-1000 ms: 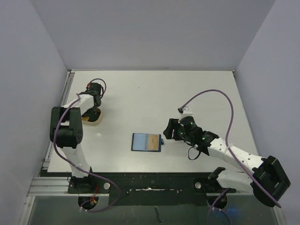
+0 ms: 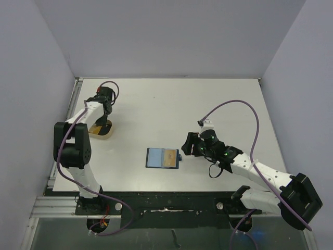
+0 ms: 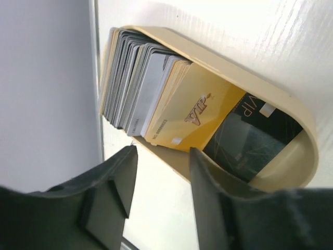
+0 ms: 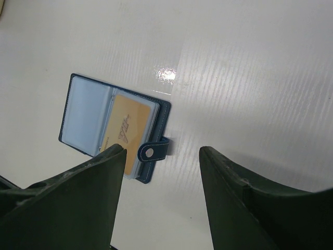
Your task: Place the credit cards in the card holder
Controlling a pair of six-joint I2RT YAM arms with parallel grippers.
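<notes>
A stack of credit cards (image 3: pixel 140 86) leans in a beige oval box, a gold card (image 3: pixel 195 107) foremost and a black VIP card (image 3: pixel 252 135) lying at the box's right end. Over the box's near side, my left gripper is part open again, with a clear gap and nothing between its fingers. The dark blue card holder (image 4: pixel 112 125) lies spread open on the table; a gold card (image 4: pixel 126 127) shows in its right sleeve and the left side looks pale and empty. To the right of it my right gripper hangs open and empty.
The beige box (image 2: pixel 106 133) stands near the table's left edge, close to the grey side wall. Bare white table (image 2: pixel 161 109) lies between the box and the card holder, and beyond them. The holder's snap strap (image 4: pixel 154 151) sticks out on its right.
My left gripper closed over the beige box without catching any of the credit cards. My left arm has shifted slightly right and away toward the back over the box. The right arm and the card holder have not moved.
</notes>
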